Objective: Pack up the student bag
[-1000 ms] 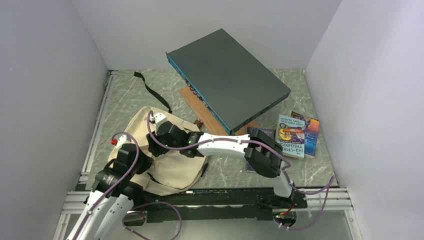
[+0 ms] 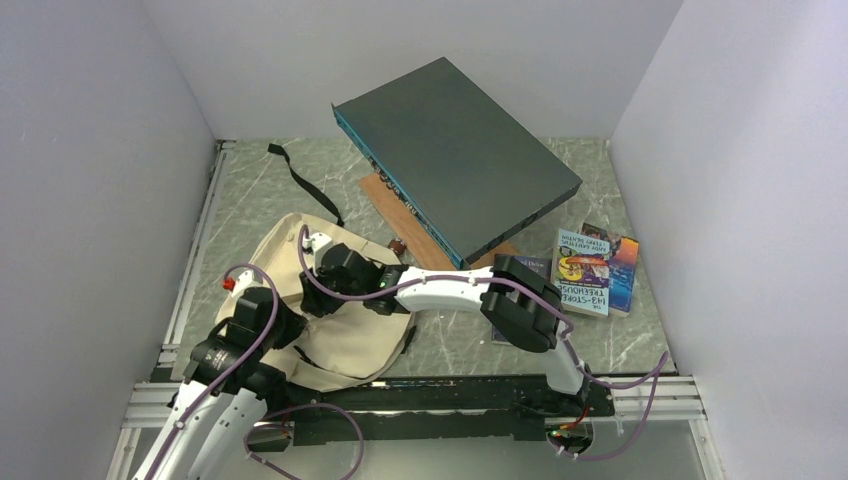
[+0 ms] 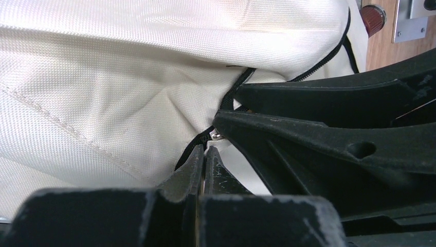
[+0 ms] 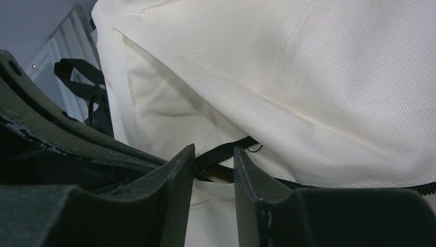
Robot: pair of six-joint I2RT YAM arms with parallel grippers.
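The cream student bag (image 2: 345, 340) lies flat at the front left of the table, and its cloth (image 3: 103, 103) fills much of both wrist views. My left gripper is shut at the bag's black zipper edge (image 3: 193, 146). White cloth meets its tips, but whether any is pinched I cannot tell. Slightly parted, the fingertips of my right gripper stand at the same zipper edge, with a black strip (image 4: 223, 153) and a cloth edge showing in the gap. Both grippers are close together over the bag.
At the right lie a treehouse book (image 2: 582, 275) and a blue-orange book (image 2: 622, 268) partly beneath it. Another dark book (image 2: 535, 265) is mostly hidden by my right arm. A large dark panel (image 2: 455, 160) overhangs the back middle. A black strap (image 2: 305, 185) extends behind the bag.
The right gripper has shifted slightly forward and right over the bag, toward the left gripper. The left arm, the bag and the books look unmoved.
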